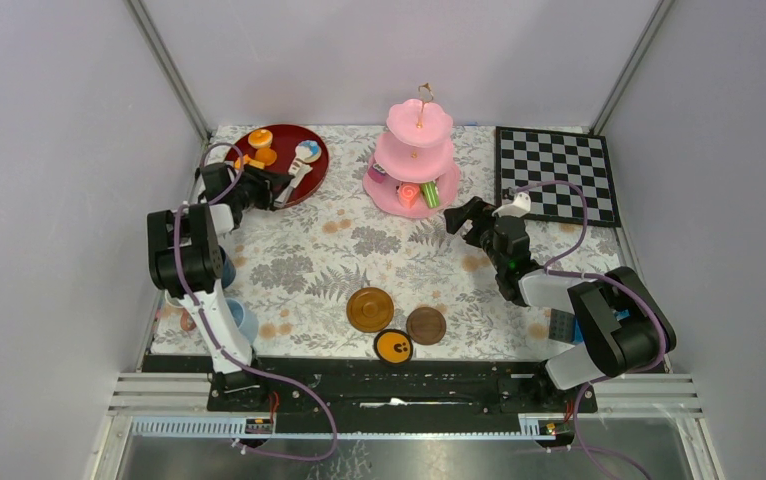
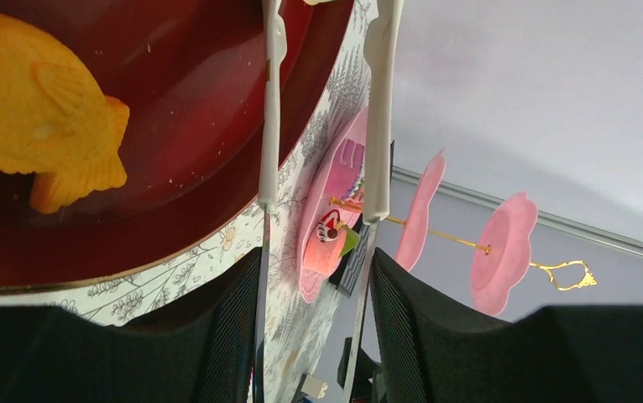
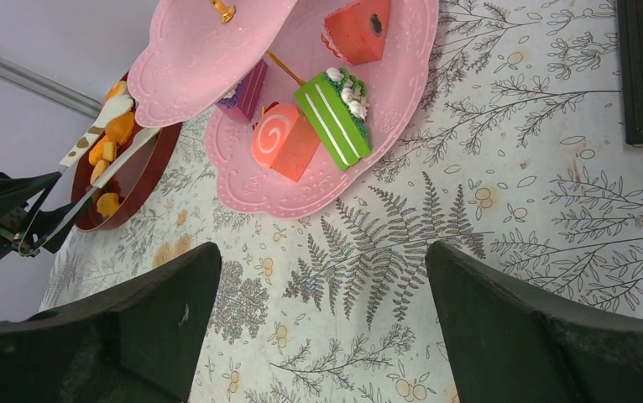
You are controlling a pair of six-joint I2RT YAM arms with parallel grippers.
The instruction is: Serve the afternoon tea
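Note:
A dark red round tray (image 1: 316, 165) at the back left bears several pastries, among them an orange bun (image 1: 261, 140) and a blue-iced pastry (image 1: 309, 151). My left gripper (image 1: 302, 162) reaches over the tray with a pair of white-tipped tongs, part open; their tips leave the left wrist view. In that view a fish-shaped pastry (image 2: 45, 117) lies beside them. A pink three-tier stand (image 1: 414, 158) has cakes on its bottom tier, including a green slice (image 3: 335, 117) and a pink roll (image 3: 284, 140). My right gripper stands open and empty in front of the stand.
A checkered board (image 1: 556, 172) lies at the back right. A gold-brown coaster (image 1: 370, 310), a dark brown coaster (image 1: 426, 325) and a bear-faced coaster (image 1: 393, 346) rest near the front. A blue cup (image 1: 243, 320) stands at left. The middle cloth is clear.

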